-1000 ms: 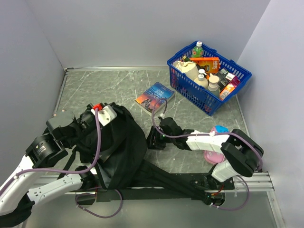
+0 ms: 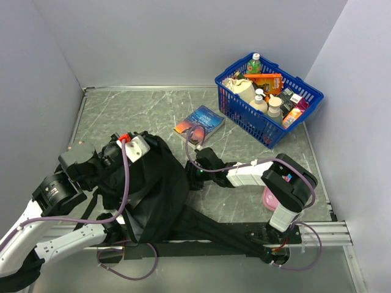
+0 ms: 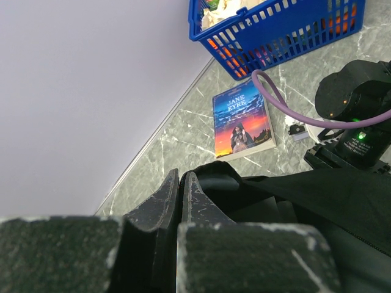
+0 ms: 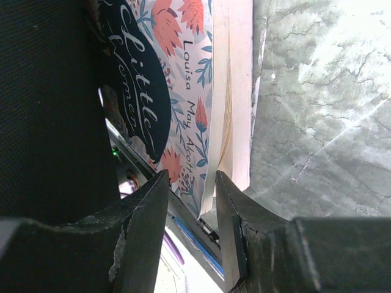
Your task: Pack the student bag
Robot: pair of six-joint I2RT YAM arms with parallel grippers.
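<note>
The black bag (image 2: 157,195) fills the lower left of the floor, partly hidden by my left arm. My left gripper is shut on the bag's dark fabric at its upper edge. My right gripper is low beside the bag, its fingers part open at the end opposite the spine of a Little Women book (image 4: 186,85) by Louisa May Alcott, which stands against dark fabric in the right wrist view. Whether it grips the book is unclear. A Jane Eyre book (image 2: 198,122) lies flat behind the bag.
A blue basket (image 2: 244,122) packed with bottles and packets stands at the back right. A pink item (image 2: 270,201) lies under my right arm. The floor at the back left is clear, bounded by grey walls.
My right arm has shifted a little left and back toward the bag since a second ago. The left arm has not visibly moved.
</note>
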